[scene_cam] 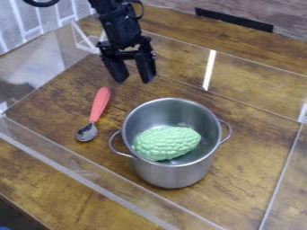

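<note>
My black gripper [129,66] hangs open over the table behind the pot, its fingers apart with nothing visible between them. A steel pot [171,170] with two handles stands at the centre right. Inside it lies a green, bumpy corn-shaped object [166,144]. A spoon with a red handle [102,105] lies to the left of the pot, its metal head toward the front, apart from the gripper.
The wooden table [246,90] is clear to the right and behind the pot. A white tape strip [210,70] lies at the back right. Transparent panels edge the left and front of the area.
</note>
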